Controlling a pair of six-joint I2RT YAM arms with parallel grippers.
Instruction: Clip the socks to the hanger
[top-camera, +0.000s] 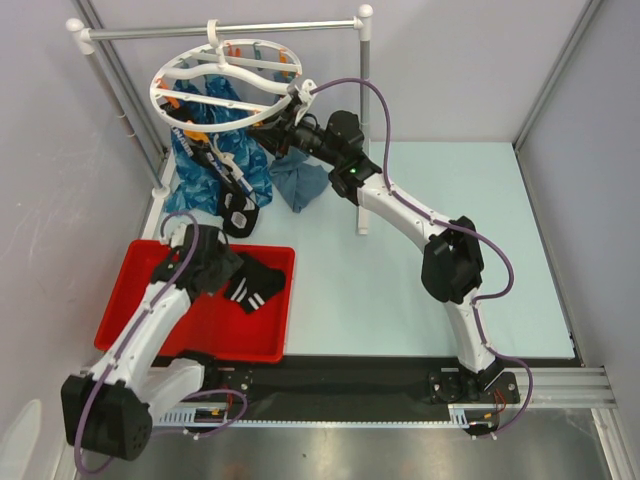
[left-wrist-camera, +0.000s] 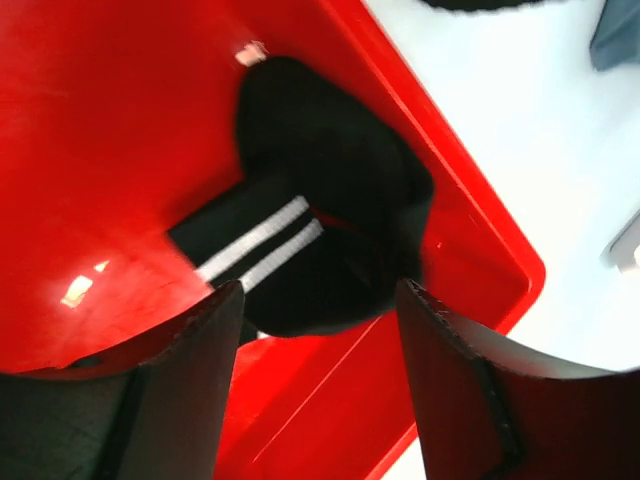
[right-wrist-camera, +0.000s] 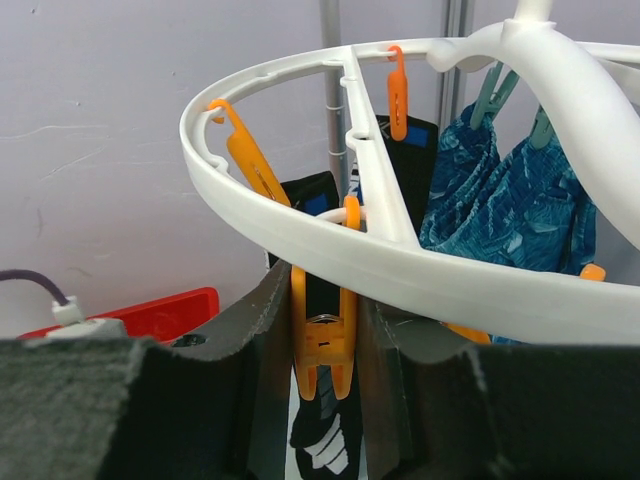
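Observation:
A black sock (left-wrist-camera: 330, 150) with two white stripes lies bunched on the floor of the red bin (top-camera: 225, 340), close to its right wall in the top view. My left gripper is open above it, the fingers well apart with the sock's lower end showing between the tips. At the round white hanger (top-camera: 225, 125), my right gripper is shut on an orange clip (right-wrist-camera: 325, 345) hooked to the rim. Behind that clip hangs a dark sock with white stripes (right-wrist-camera: 328, 440); whether the clip pinches it cannot be made out.
Blue patterned cloth (top-camera: 190, 165) and another black sock (top-camera: 239, 215) hang below the hanger. A grey-blue cloth (top-camera: 299, 180) hangs beside them. The hanger's metal frame post (top-camera: 364, 80) rises near the right arm. White table on the right is clear.

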